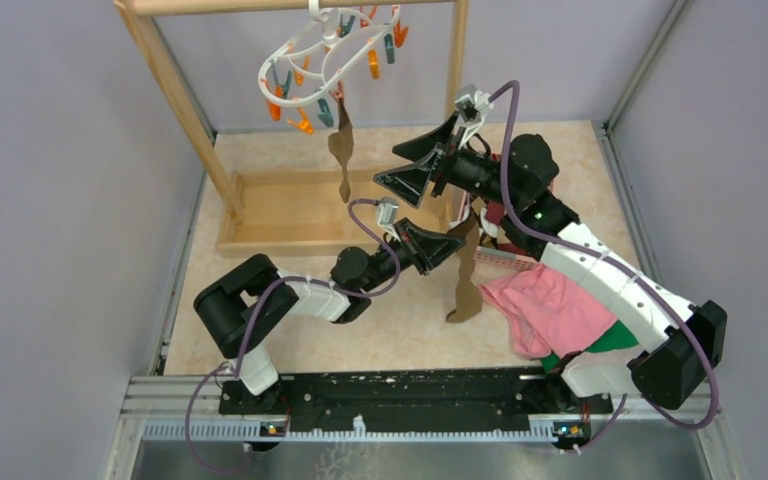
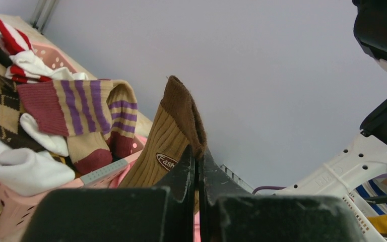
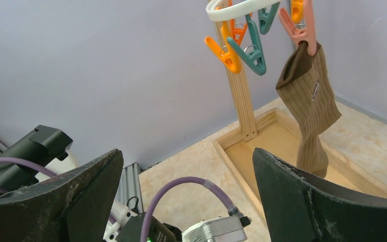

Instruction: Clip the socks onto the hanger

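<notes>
A brown ribbed sock [image 1: 468,275] hangs down from my left gripper [image 1: 455,243], which is shut on it near the cuff. In the left wrist view the cuff [image 2: 174,118] stands up beyond the shut fingertips. Another brown sock [image 3: 310,101] dangles from a pink clip [image 3: 302,29] on the white round hanger [image 1: 268,88]. Orange and teal clips, among them a teal one [image 3: 254,48], hang free around its ring. My right gripper [image 1: 385,165] is open and empty, to the right of the hanger and the clipped sock.
A pink basket of mixed socks stands at the right, partly under the right arm. Pink cloth [image 1: 550,310] lies in front of it. Below the hanger is a wooden tray [image 1: 290,245], and a wooden frame [image 1: 175,95] carries the hanger.
</notes>
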